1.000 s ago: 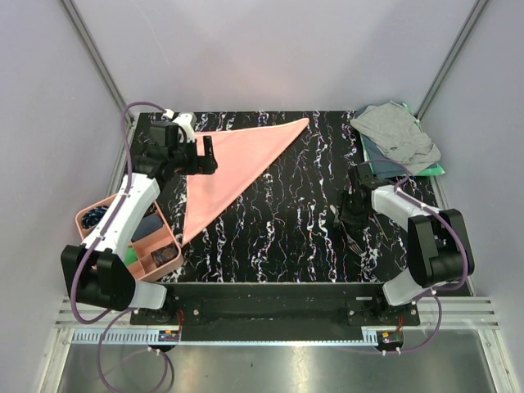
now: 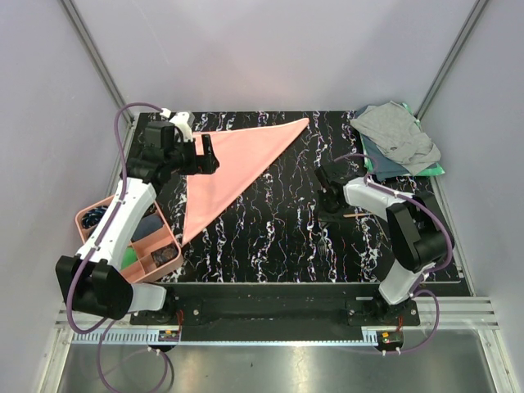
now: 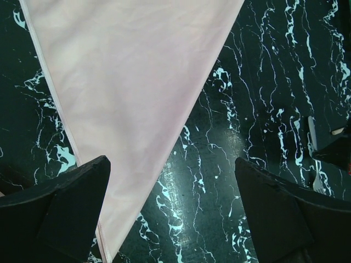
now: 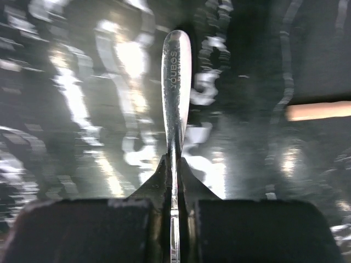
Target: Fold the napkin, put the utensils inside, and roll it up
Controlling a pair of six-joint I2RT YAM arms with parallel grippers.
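A pink napkin (image 2: pixel 227 168), folded into a triangle, lies flat on the black marble-patterned table. My left gripper (image 2: pixel 202 155) hangs open above its left side, nothing between its fingers. At the right, my right gripper is shut on a silver fork (image 4: pixel 176 76) with a flat engraved handle, seen upright along the view's middle. The fork (image 3: pixel 318 181) shows at the right of the left wrist view, partly behind the right gripper. A wooden chopstick-like stick (image 4: pixel 318 111) lies to the right of the silver fork.
A compartmented bin (image 2: pixel 160 267) with cloths sits at the lower left. A stack of grey, blue and green cloths (image 2: pixel 393 135) lies at the back right. The middle and front of the table are clear.
My right gripper has moved left across the table, the silver fork in it, uncovering more of the wooden stick. The left arm is nearly still.
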